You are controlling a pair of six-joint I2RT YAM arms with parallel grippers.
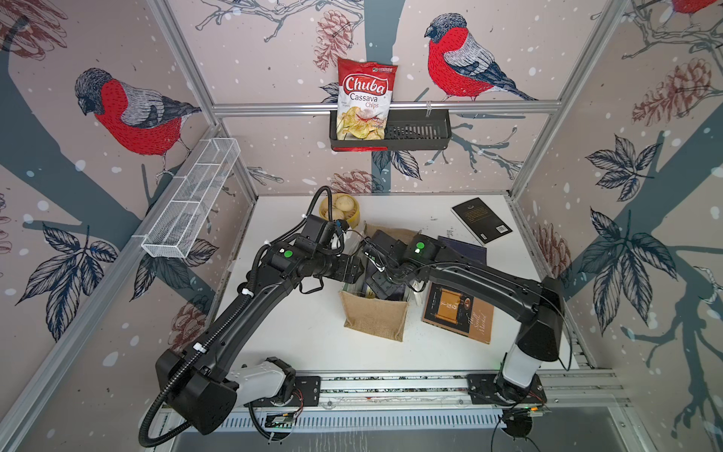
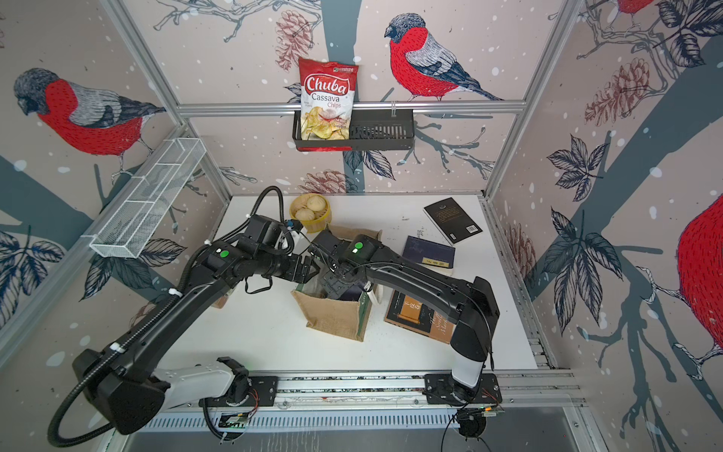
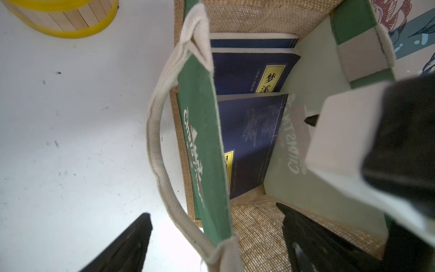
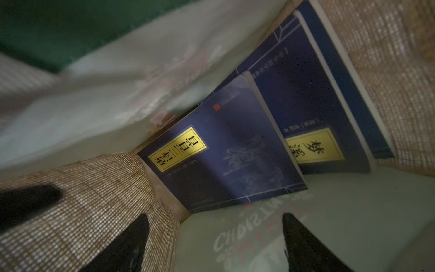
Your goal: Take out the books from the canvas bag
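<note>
The tan burlap bag with green sides stands open at the table's middle. Three dark blue books show inside: a front one with a yellow label leans aslant, a middle one is partly behind it, and of the rear one only an edge strip shows. Over the bag's left side, my left gripper is open, the green wall and white handle passing between its fingers in view. Open too, my right gripper points down into the bag, with the front book beyond its fingertips.
On the table's right lie a brown-and-black book, a dark blue book and a black book. A yellow basket stands behind the bag. The table's left side is mostly free.
</note>
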